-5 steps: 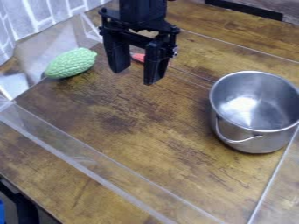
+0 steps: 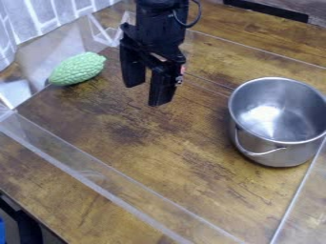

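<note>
The black gripper (image 2: 147, 76) hangs over the wooden table at upper middle, its two dark fingers pointing down and apart, with no object visible between them. A green bumpy vegetable-like object (image 2: 76, 70) lies at upper left, apart from the gripper. A large metal pot (image 2: 276, 119) stands at right. A small red object, mostly hidden, lies behind the gripper.
Clear plastic walls (image 2: 102, 179) border the table (image 2: 178, 191) at left and lower left, and another runs along the right. The middle and front of the table are free.
The gripper has rotated about its vertical axis and shifted slightly, now covering more of the red object. The green object and pot have not moved.
</note>
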